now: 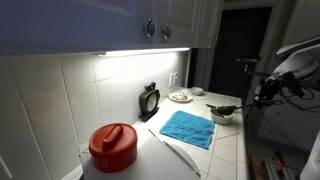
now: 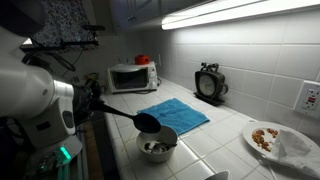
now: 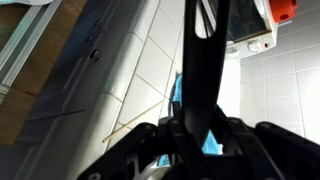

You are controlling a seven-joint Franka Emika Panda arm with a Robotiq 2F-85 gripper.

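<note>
My gripper is shut on the handle of a black ladle [image 3: 203,60], which runs up the middle of the wrist view. In exterior view 2 the ladle's round dark head [image 2: 147,122] is just above the far rim of a white bowl [image 2: 157,151]. Something pale and dark lies inside the bowl. Exterior view 1 shows the gripper [image 1: 264,96] to the right of the bowl [image 1: 222,117], beyond the counter edge.
A blue towel [image 1: 188,128] lies flat beside the bowl. Farther off are a red pot [image 1: 113,147], a black-framed clock-like object [image 1: 149,101], a white toaster oven [image 2: 134,78] and a plate of food [image 2: 264,137]. Wall cabinets [image 1: 120,20] overhang the counter.
</note>
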